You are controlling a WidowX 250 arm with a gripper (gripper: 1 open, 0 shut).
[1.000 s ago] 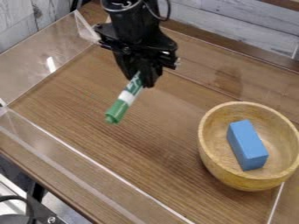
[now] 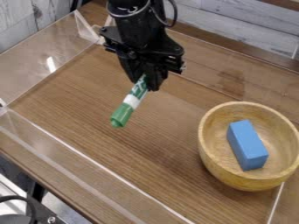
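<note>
My black gripper (image 2: 142, 72) hangs in the upper middle of the camera view, shut on a green cylinder (image 2: 125, 111) with a lighter band near its top. The cylinder is tilted, its lower end down and to the left, above the wooden floor of the workspace. The fingers are mostly hidden behind the wrist and the cylinder's upper end.
A wooden bowl (image 2: 219, 164) holding a blue block (image 2: 246, 145) stands at the right. White and clear walls line the back and left edges. The middle and left of the wooden surface (image 2: 93, 149) are clear.
The gripper and the green cylinder have moved slightly right and a little down over the last second. The bowl and blue block are unchanged.
</note>
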